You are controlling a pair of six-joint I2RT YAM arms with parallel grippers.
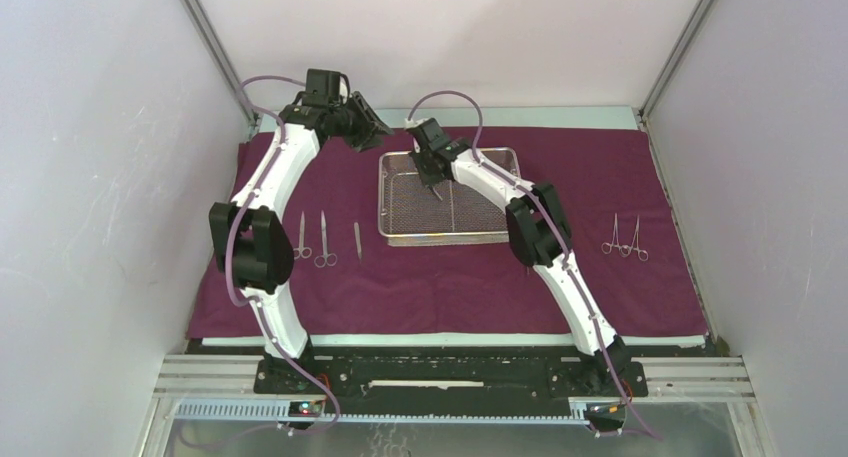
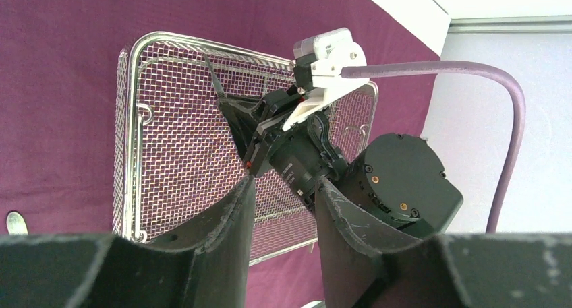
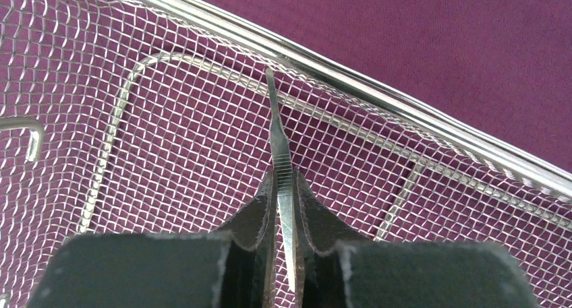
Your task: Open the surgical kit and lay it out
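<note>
A thin silver instrument (image 3: 278, 143), like a scalpel handle or tweezers, lies at a slant in the wire mesh tray (image 1: 381, 202). One end reaches toward the tray's rim. My right gripper is down at the tray, its fingers (image 3: 307, 213) close along both sides of the instrument; whether they press on it I cannot tell. Nothing is between the well-spread fingers of my left gripper, which is open above the tray's far left corner. In the left wrist view the right gripper hides part of the tray.
On the maroon cloth left of the tray lie two pairs of scissors (image 1: 324, 239) and a slim silver tool (image 1: 358, 240). Two clamps (image 1: 637, 239) lie at the far right. Cloth in front of the tray is mostly clear; walls stand at both sides.
</note>
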